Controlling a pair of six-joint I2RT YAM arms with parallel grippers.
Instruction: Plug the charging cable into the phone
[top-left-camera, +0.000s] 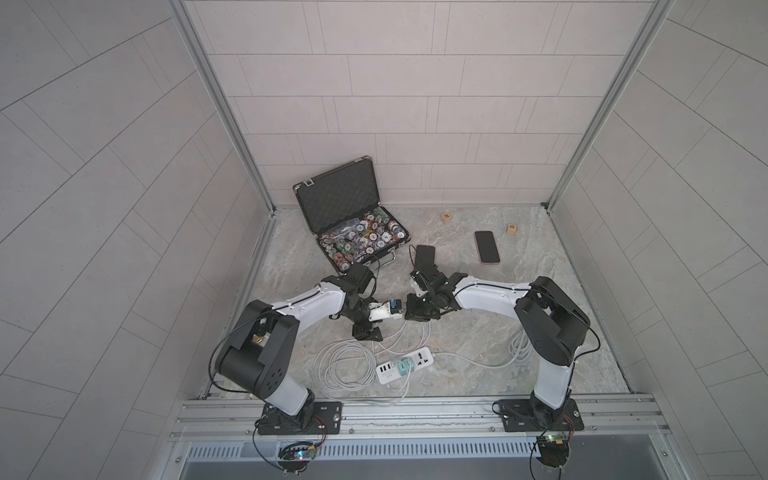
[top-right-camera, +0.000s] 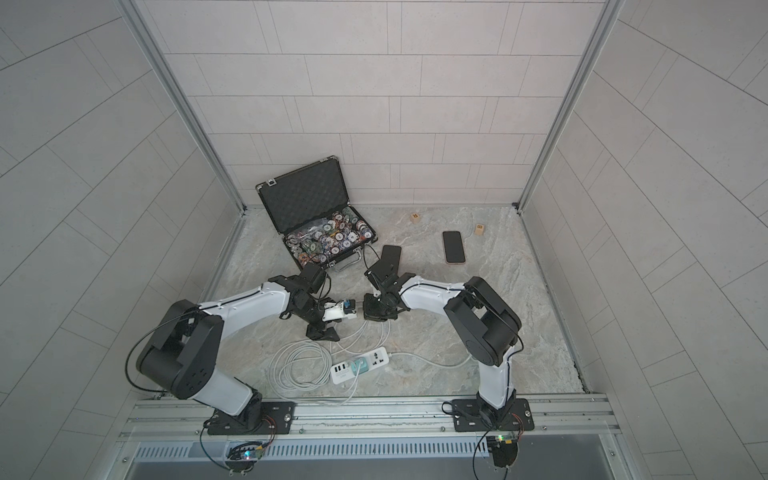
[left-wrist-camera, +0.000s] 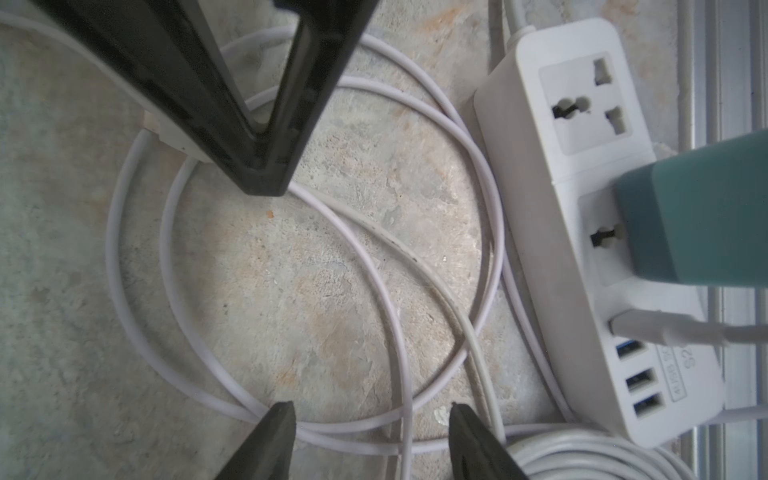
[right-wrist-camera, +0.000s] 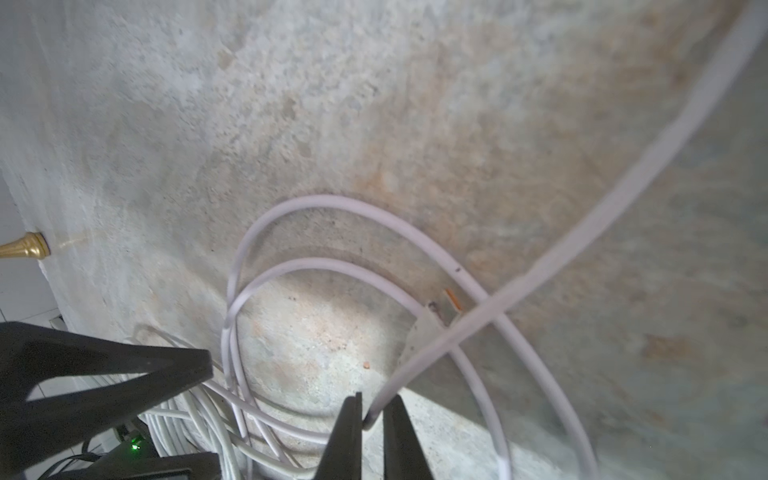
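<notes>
A dark phone lies face up at the right of the table. Another dark flat slab, phone-like, lies partly behind my right arm. The white charging cable rises across the right wrist view and meets the tips of my right gripper. Only a narrow gap shows between those tips; whether they clamp the cable is unclear. My left gripper is open, with cable strands passing below and between its fingers. The two grippers face each other over the coils. I cannot make out the cable's connector clearly.
A white power strip with a teal adapter sits in front, beside coiled cable. An open case of chips stands behind the left arm. Small wooden blocks lie at the back.
</notes>
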